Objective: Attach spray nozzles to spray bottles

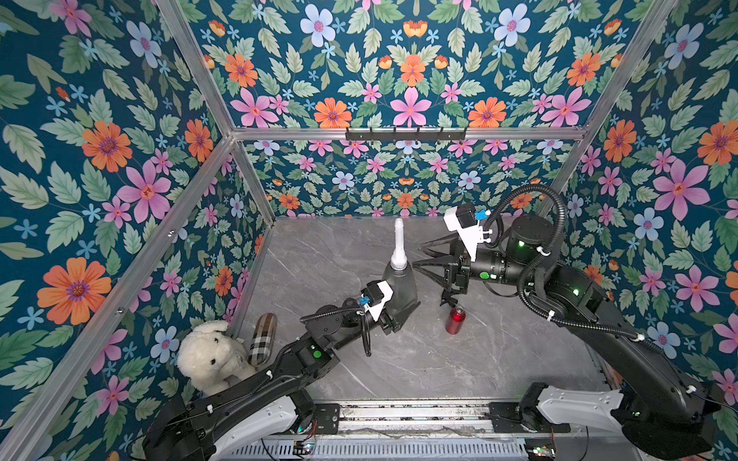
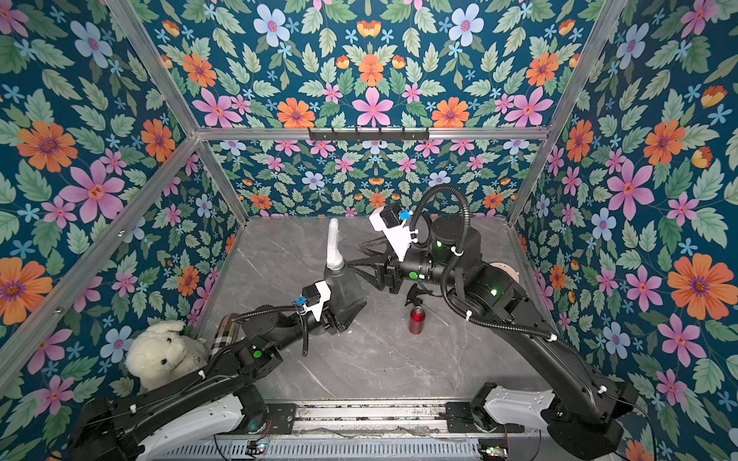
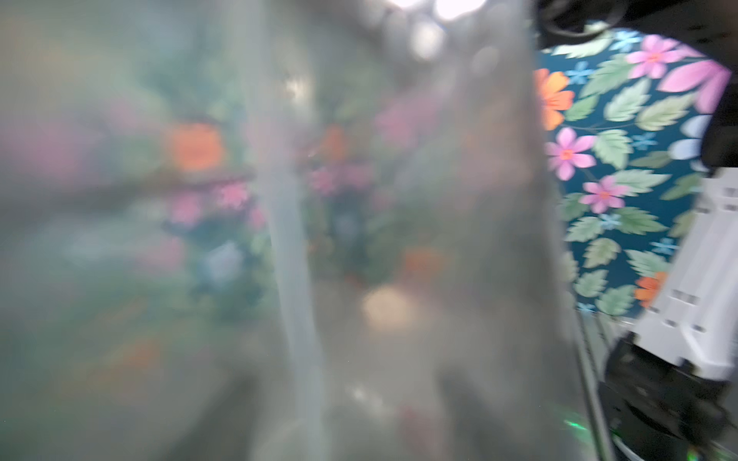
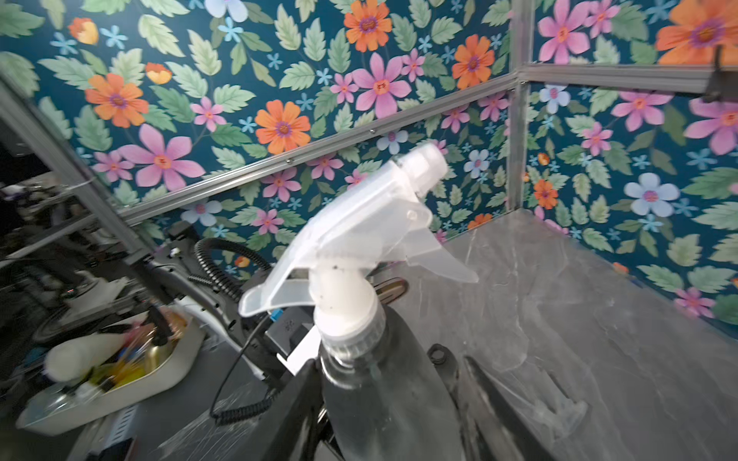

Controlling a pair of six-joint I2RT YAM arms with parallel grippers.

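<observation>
A clear grey spray bottle (image 1: 400, 286) bears a white spray nozzle (image 1: 399, 242) on its neck; the right wrist view shows the nozzle's collar (image 4: 351, 326) sitting over the bottle mouth. My left gripper (image 1: 401, 311) is shut on the bottle's body, which fills most of the left wrist view. To the right of the neck my right gripper (image 1: 417, 256) stands open, fingers spread towards the bottle. A small red bottle (image 1: 456, 320) stands on the table below the right gripper. A black spray nozzle (image 2: 416, 292) shows just behind it; I cannot tell whether they are joined.
A white plush toy (image 1: 214, 355) and a checked roll (image 1: 263, 338) lie at the left edge. The right arm partly hides a round clock-like disc (image 2: 504, 270). The back left and front middle of the table are clear.
</observation>
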